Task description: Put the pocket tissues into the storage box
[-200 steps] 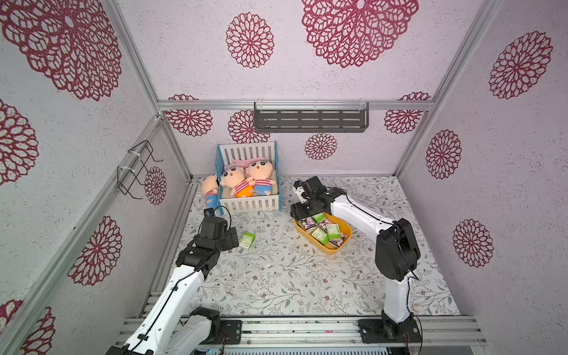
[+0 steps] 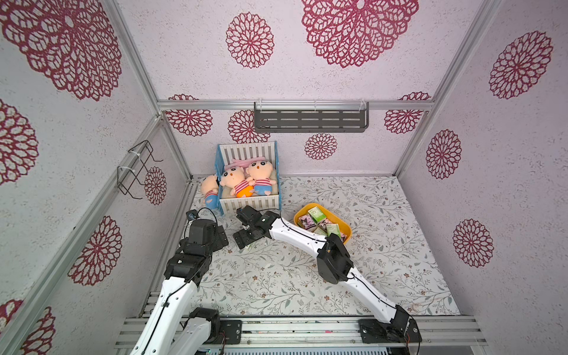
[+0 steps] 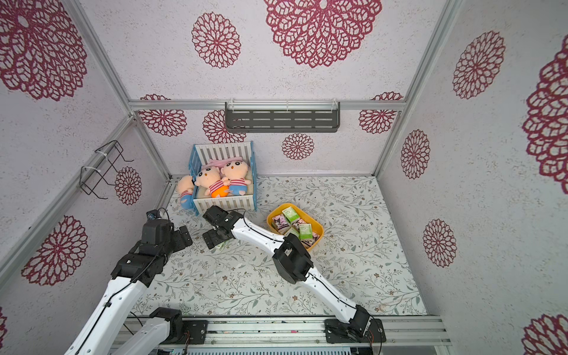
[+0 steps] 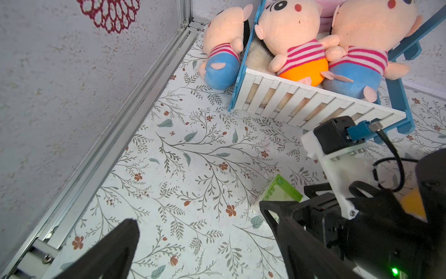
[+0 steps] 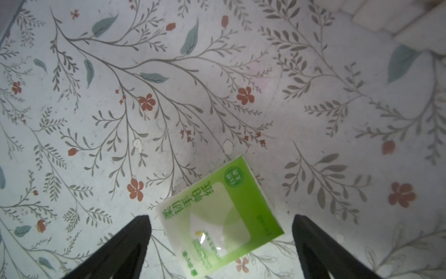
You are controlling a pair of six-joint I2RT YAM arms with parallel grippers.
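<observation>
A green and white tissue pack [image 5: 220, 216] lies flat on the patterned table, showing in the right wrist view between my right gripper's spread fingers [image 5: 118, 248]. My right gripper [image 2: 243, 239] is open above it, touching nothing that I can make out, and hides most of the pack from above. In the left wrist view the pack's green end [image 4: 283, 189] peeks out past the right gripper. Left of it, my left gripper [image 2: 220, 237] hangs with its fingers apart and empty over bare table. The yellow storage box [image 2: 349, 232] holds several green and pink packs.
A white and blue toy crib [image 2: 251, 205] with two plush dolls [image 2: 260, 171] stands behind the grippers; another doll [image 2: 210, 192] leans beside it on the left. The right arm spans the table's middle, partly in front of the yellow box. Table to the right is clear.
My right gripper has swung left from above the yellow box to the loose tissue pack, which it now covers. The left gripper has drawn slightly left and toward the front.
</observation>
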